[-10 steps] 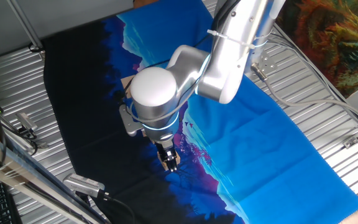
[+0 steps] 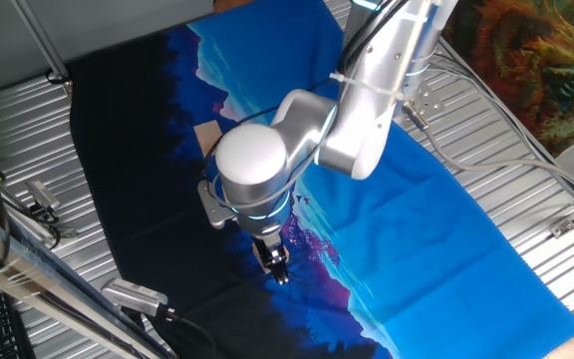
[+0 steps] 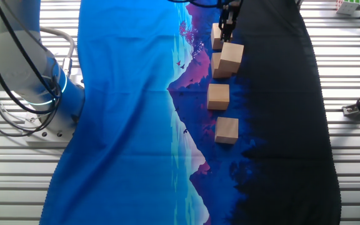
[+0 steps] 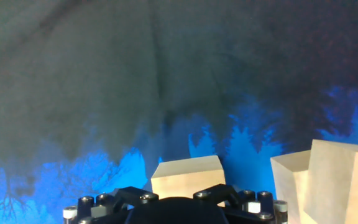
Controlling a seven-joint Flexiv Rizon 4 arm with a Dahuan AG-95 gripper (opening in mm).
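Observation:
Several plain wooden blocks lie in a rough row on the cloth. My gripper (image 3: 226, 39) is at the far end of that row in exterior view 2, close by the farthest block (image 3: 217, 36). In the wrist view the fingers of my gripper stand wide apart, and one block (image 4: 190, 175) shows in the span between them, not clasped. Two more blocks stand close together at the right, a smaller-looking block (image 4: 289, 180) and a nearer, taller-looking one (image 4: 331, 180). Exterior view 2 shows this pair as an upper block (image 3: 232, 55) overlapping a lower block (image 3: 219, 67).
Two separate blocks, a middle block (image 3: 218, 97) and a near block (image 3: 227, 130), sit farther along the row. The cloth (image 3: 130, 125) is otherwise bare on both sides. A small camera-like device (image 2: 135, 296) stands at the cloth's edge.
The arm and gripper have shifted slightly right and down in exterior view 1 over the last second.

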